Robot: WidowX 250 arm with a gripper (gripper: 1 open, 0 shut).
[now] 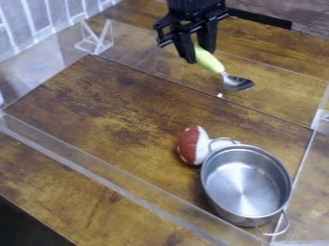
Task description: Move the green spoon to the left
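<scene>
The spoon has a pale yellow-green handle [207, 61] and a metal bowl [238, 84]. My black gripper [197, 50], at the top of the camera view, is shut on the handle's upper end. From there the spoon slants down and to the right, its bowl lowest. Whether the bowl touches the surface beneath it I cannot tell.
At the lower right stands a metal pot [245, 184], with a red and white object [193, 145] at its upper left. Clear low walls [110, 183] border the wooden table [103, 115]. Its left and middle are bare.
</scene>
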